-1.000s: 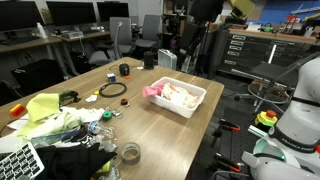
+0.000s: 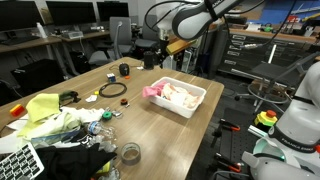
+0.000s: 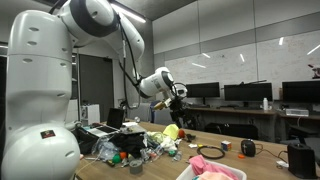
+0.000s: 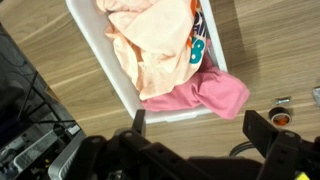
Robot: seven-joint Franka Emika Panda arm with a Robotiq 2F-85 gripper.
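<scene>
A white box stands on the table at the right, in the first exterior view. In it lie pale cream cloths and a pink cloth, which hangs over the rim at one corner. My gripper is open above the table, close to the pink cloth's corner of the box, and nothing shows between its fingers. In the first exterior view the arm reaches over the far side of the box, well above it.
Left of the box, a clear plastic bottle and a heap of yellow, white and black cloths crowd the table. A black cable coil, black mugs and a metal ring stand about. The table's front middle is bare.
The arm has swung away from the camera, from high over the near right to beyond the box. The box and the cloths have stayed where they were.
</scene>
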